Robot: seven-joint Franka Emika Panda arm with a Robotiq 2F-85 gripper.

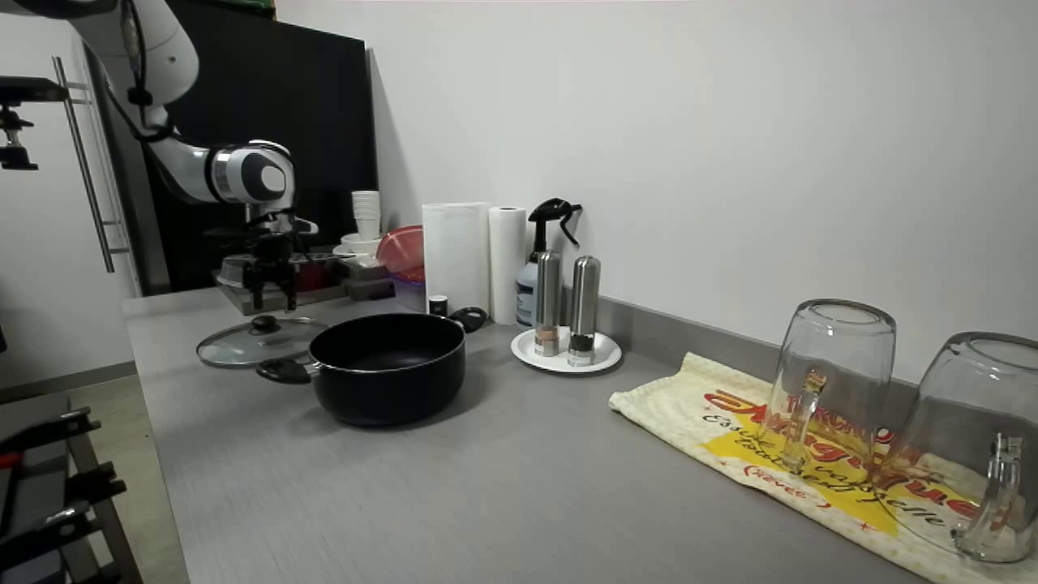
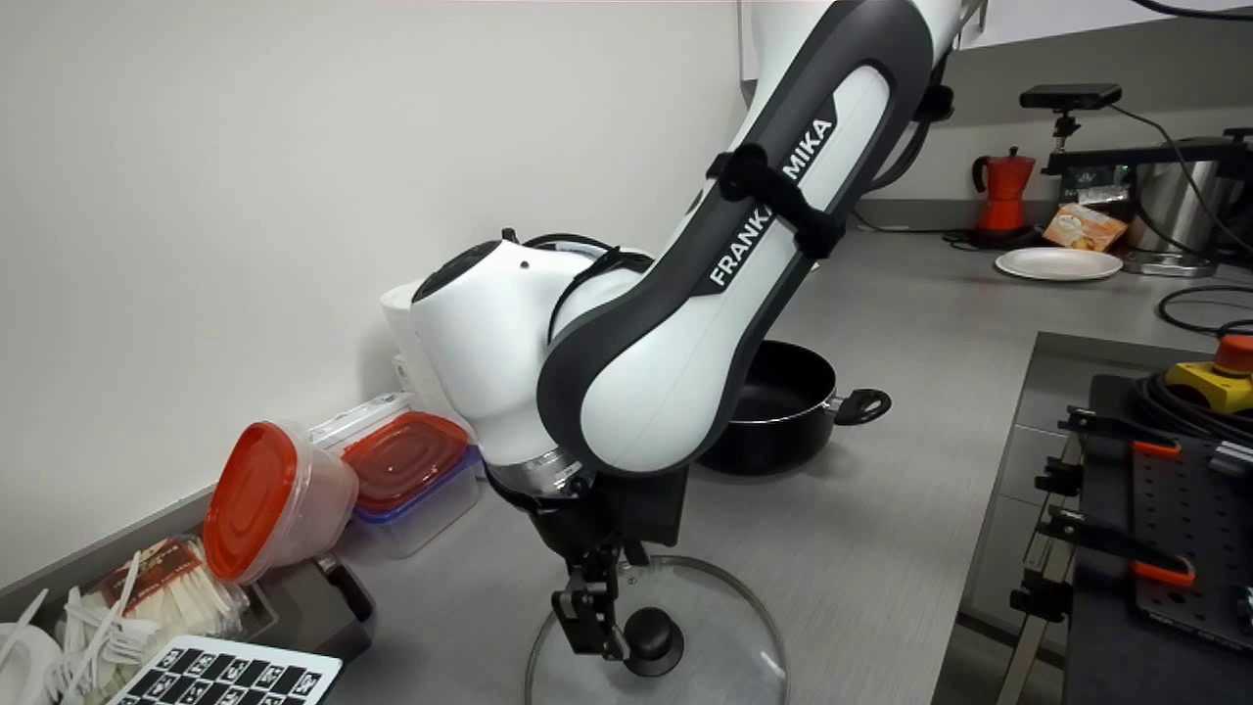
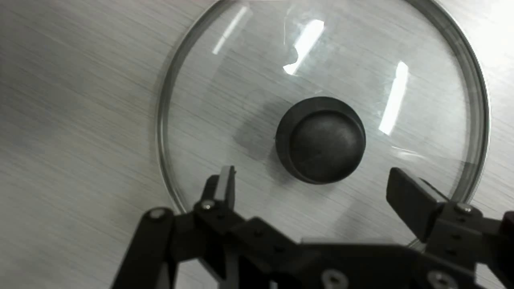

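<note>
A round glass lid (image 3: 217, 120) with a metal rim and black knob (image 3: 327, 139) lies flat on the counter. My gripper is open above it, its fingers spread wider than the knob, which shows ahead of the gap in the wrist view. Nothing is between them. From the side, the gripper (image 1: 270, 300) hangs just over the lid (image 1: 238, 345), near the knob. Beside the lid stands a black two-handled pot (image 1: 389, 384), uncovered and dark inside.
Behind the pot are paper rolls (image 1: 455, 255), a spray bottle (image 1: 526, 292) and two grinders on a white plate (image 1: 612, 354). Food containers (image 2: 282, 499) line the wall. Glass mugs (image 1: 827, 380) rest on a cloth at the right. The front counter is clear.
</note>
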